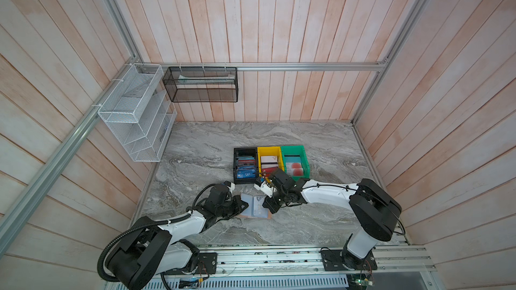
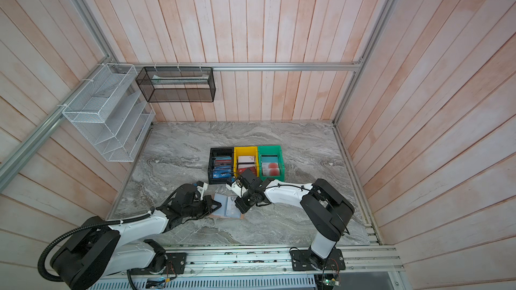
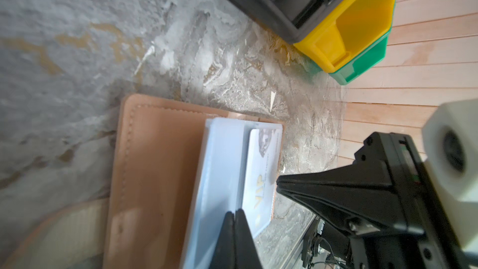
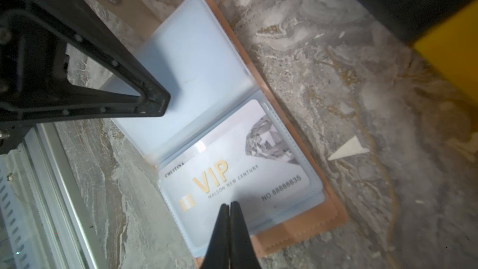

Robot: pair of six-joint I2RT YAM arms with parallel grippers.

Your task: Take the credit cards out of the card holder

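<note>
An open tan card holder (image 3: 144, 169) lies on the marble table, its clear sleeves (image 4: 189, 79) spread out. A white VIP card (image 4: 234, 164) lies in the right-hand sleeve, as seen in the right wrist view. My left gripper is shut low at the sleeves, nothing visible between its fingers. My right gripper is shut over the lower part of the VIP card, with nothing visible between its fingers. In the top views both grippers are close together around the holder.
Black (image 1: 236, 166), yellow (image 1: 269, 149) and green (image 1: 304, 161) bins holding cards sit just behind the holder. Wire shelves (image 1: 134, 118) hang at the left. The table is clear at the back and the right.
</note>
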